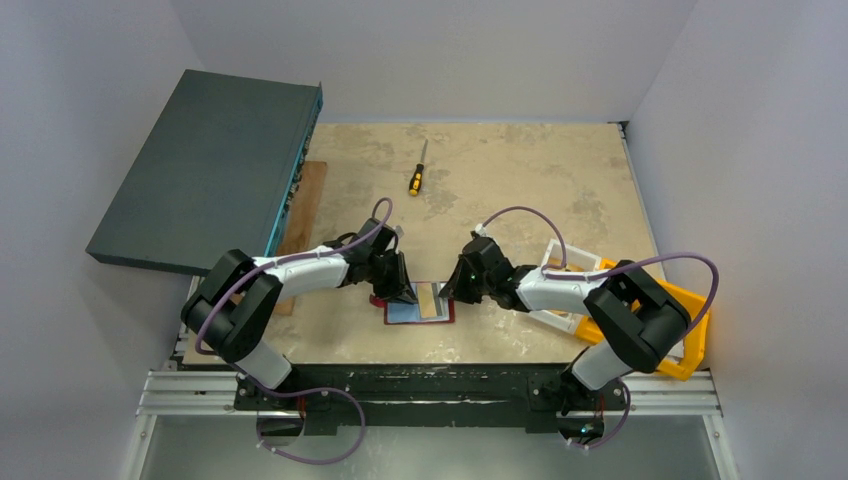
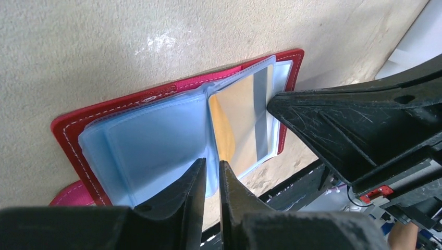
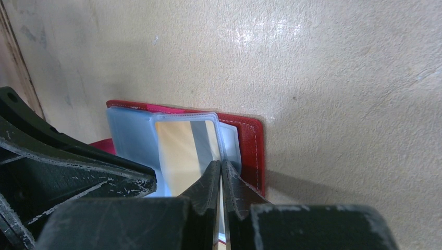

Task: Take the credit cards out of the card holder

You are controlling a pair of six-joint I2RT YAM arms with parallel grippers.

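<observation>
The card holder [image 1: 419, 321] lies spread open on the table, red-edged with clear bluish sleeves. In the left wrist view a cream-and-grey card [image 2: 242, 107] shows inside a sleeve, its orange part by the sleeve's inner edge. Over the blue sleeve [image 2: 156, 140], my left gripper is slightly open, a narrow gap between its fingertips. My right gripper is shut at the outer edge of the card's sleeve [image 3: 220, 136]. Whether that thin edge is pinched between its fingers I cannot tell.
A screwdriver [image 1: 418, 175] lies farther back on the table. At the right stands a yellow bin [image 1: 692, 340] beside white racks. A big dark box [image 1: 210, 165] fills the left. The table's middle and back are mostly clear.
</observation>
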